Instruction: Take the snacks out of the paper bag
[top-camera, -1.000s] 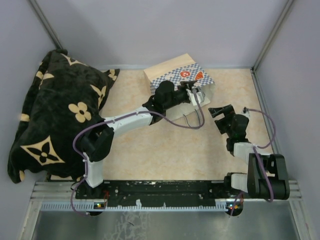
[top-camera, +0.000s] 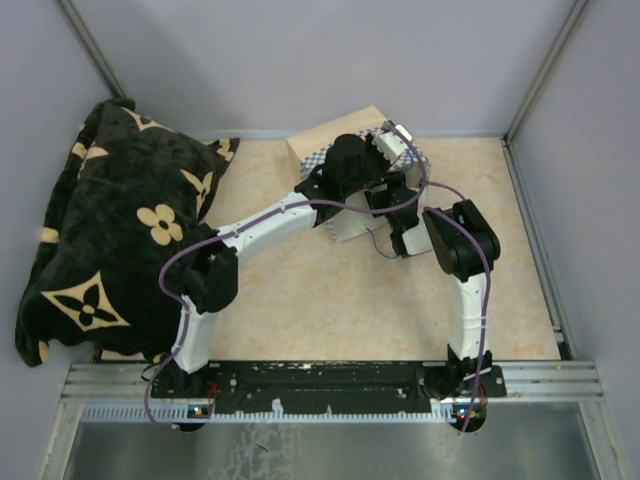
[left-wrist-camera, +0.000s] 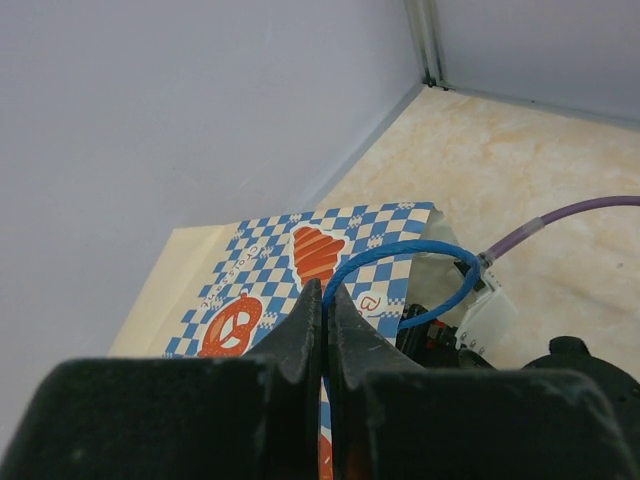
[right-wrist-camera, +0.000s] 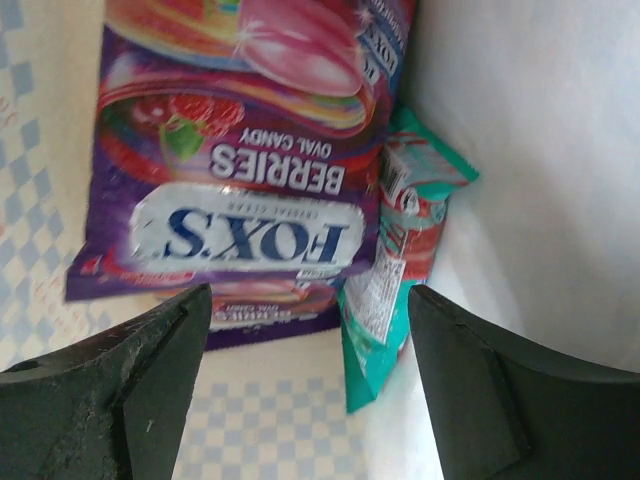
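Note:
The paper bag lies on its side at the back, its blue-and-white checked face up and its mouth toward the right arm. My left gripper is shut over the bag's checked panel, with no snack seen between its fingers. My right gripper is open inside the bag's mouth. Ahead of its fingers, a purple Fox's Berries candy bag lies on top of another purple packet. A green-and-red wrapped snack sits against the pale bag wall. The right fingertips have nothing clasped between them.
A dark blanket with tan flowers is heaped at the left. The front middle of the table is clear. The two arms stand close together at the bag, with a grey wall behind.
My right arm has swung left and back from the table's right side into the bag's mouth. My left gripper has shifted slightly back over the bag's top.

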